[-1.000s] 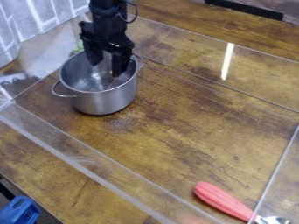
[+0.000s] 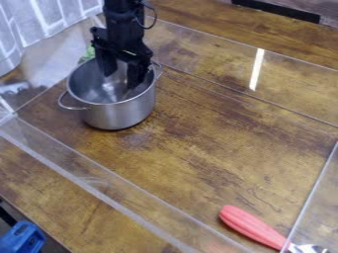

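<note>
A steel pot (image 2: 119, 111) with side handles stands on the wooden surface at the upper left. My black gripper (image 2: 122, 65) comes down from the top and reaches into the pot's opening. Its fingertips are dark and partly inside the pot, so I cannot tell whether they are open or shut, or whether anything is between them. A small green object (image 2: 91, 52) is partly hidden behind the pot.
A red-handled utensil (image 2: 251, 224) lies at the lower right. A blue object (image 2: 20, 240) sits at the lower left corner. Clear panels border the wooden surface (image 2: 211, 138), whose middle and right are free.
My gripper has shifted slightly within the pot's opening. The pot and the other objects look unmoved.
</note>
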